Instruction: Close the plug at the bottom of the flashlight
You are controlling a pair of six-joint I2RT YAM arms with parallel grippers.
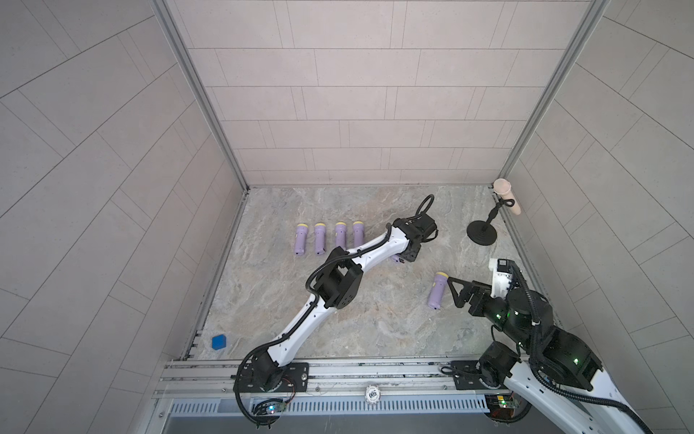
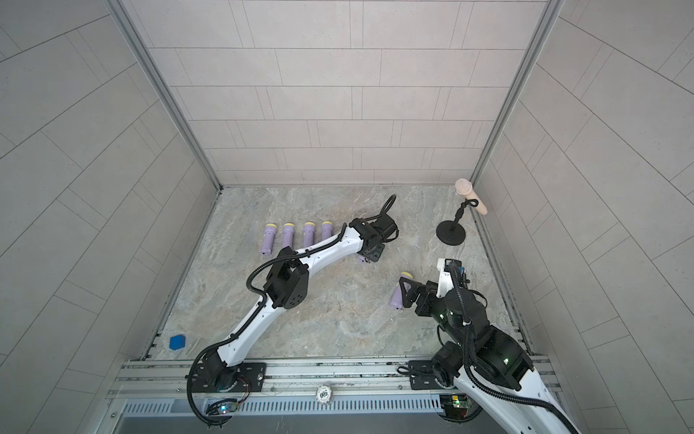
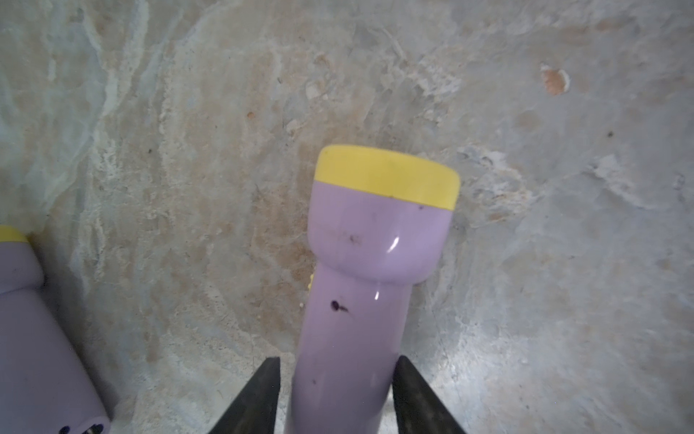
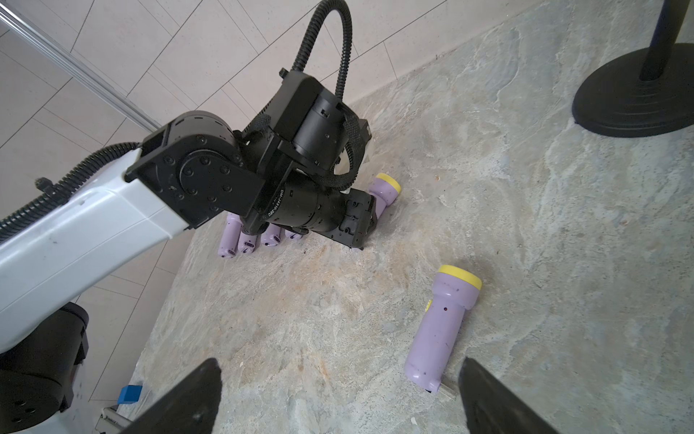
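In the left wrist view a lilac flashlight (image 3: 351,318) with a yellow head lies on the marble table, and my left gripper has a finger on each side of its lower body, part open; contact is unclear. The left arm hides much of this flashlight in the top views. A second flashlight (image 4: 441,332) lies nearer the right arm, with a small piece at its bottom end in the right wrist view. My right gripper is open beside it with nothing between its fingers.
Several flashlights (image 1: 300,238) lie in a row at the back left. A black stand (image 1: 481,232) with a pale cylinder (image 1: 506,195) is at the back right. A blue block (image 1: 218,341) lies front left. The front middle is clear.
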